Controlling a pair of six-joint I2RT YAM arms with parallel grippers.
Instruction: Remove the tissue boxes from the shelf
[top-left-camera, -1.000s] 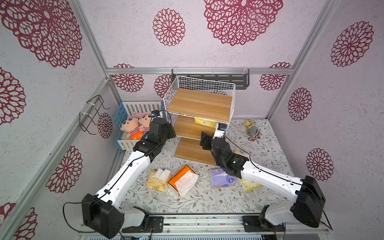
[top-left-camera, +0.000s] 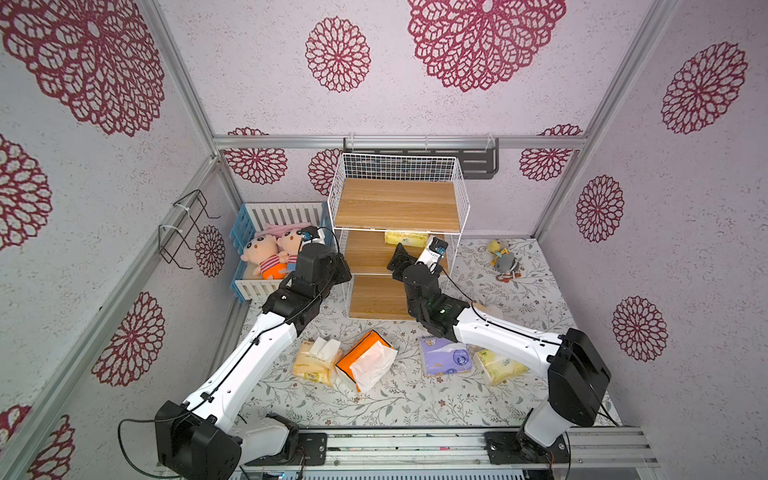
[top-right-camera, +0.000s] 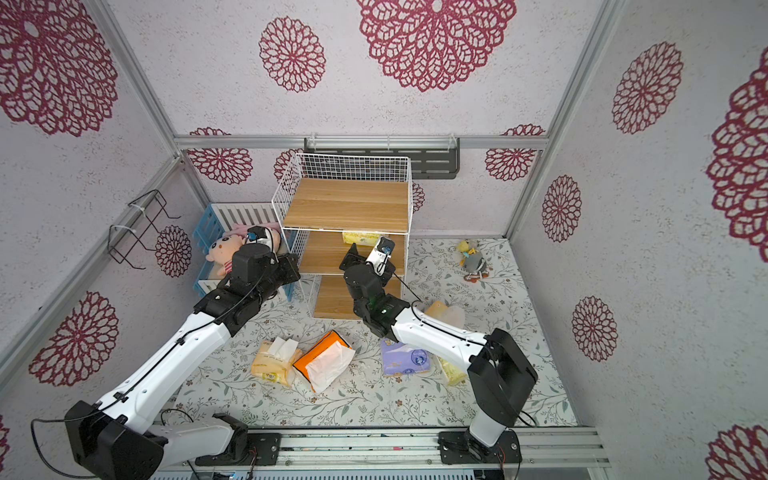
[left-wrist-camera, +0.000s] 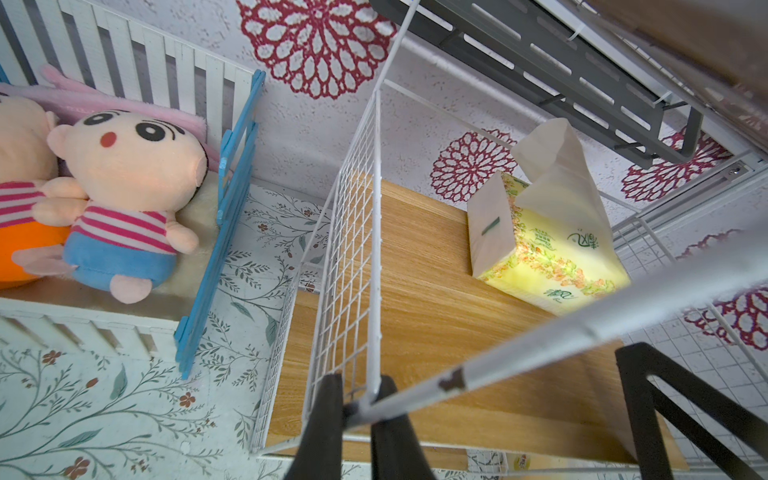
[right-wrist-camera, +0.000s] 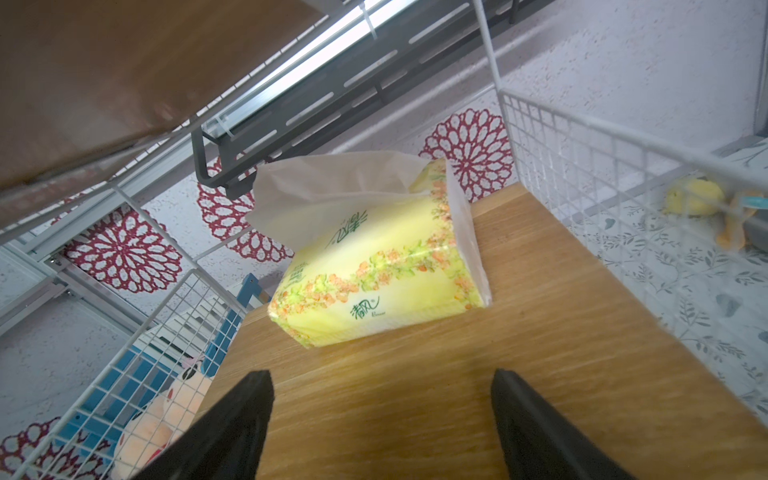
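One yellow tissue pack (right-wrist-camera: 376, 280), with a sheet sticking up from its top, stands toward the back of the middle level of the white wire shelf (top-left-camera: 400, 229). It also shows in the left wrist view as a yellow pack (left-wrist-camera: 552, 248). My right gripper is open at that level's front, facing the pack; bare board lies between, and nothing is between its fingers. My left gripper is shut on the shelf's white wire frame (left-wrist-camera: 440, 385) at the front left corner. On the table lie an orange pack (top-left-camera: 366, 356), a tan pack (top-left-camera: 313, 364), a purple pack (top-left-camera: 445, 356) and a yellow-green pack (top-left-camera: 500, 365).
A blue and white crate (top-left-camera: 240, 272) with plush dolls (top-left-camera: 262, 254) stands left of the shelf. A duck toy (top-left-camera: 504, 262) sits to its right. The shelf's top board (top-left-camera: 396, 204) hangs above my right gripper, wire side panels flank it. The lowest board (top-left-camera: 380, 297) looks empty.
The shelf has turned slightly and now faces the front more squarely. My right arm has swung left and inward at the middle level. The left arm shifted a little.
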